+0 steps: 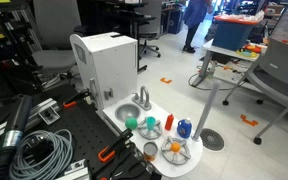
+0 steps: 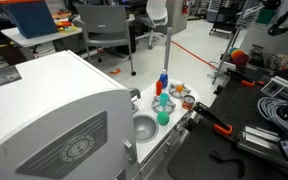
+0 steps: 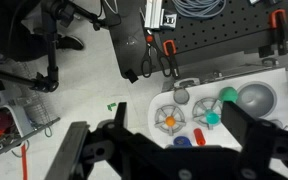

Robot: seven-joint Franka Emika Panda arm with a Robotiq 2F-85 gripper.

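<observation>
My gripper stands open high above the scene in the wrist view, its dark fingers spread wide with nothing between them. Below lies a white toy kitchen counter with two burners. An orange ball [image 3: 170,122] sits on one burner, and a teal object [image 3: 212,118] is on the other. Beside them are a red bottle-like piece [image 3: 199,137] and a blue object [image 3: 181,142], partly covered by the gripper. A green round object [image 3: 228,94] lies near the metal sink [image 3: 255,99]. A small metal cup [image 3: 181,96] stands by the counter's edge. Neither exterior view clearly shows the gripper.
A tall white cabinet [image 1: 104,60] rises at one end of the counter, with a faucet [image 1: 144,97] by the sink. The black table [image 3: 224,45] alongside carries orange-handled clamps [image 1: 114,149] and coiled cable [image 1: 42,155]. An upright pale post [image 1: 206,108] stands near the blue object.
</observation>
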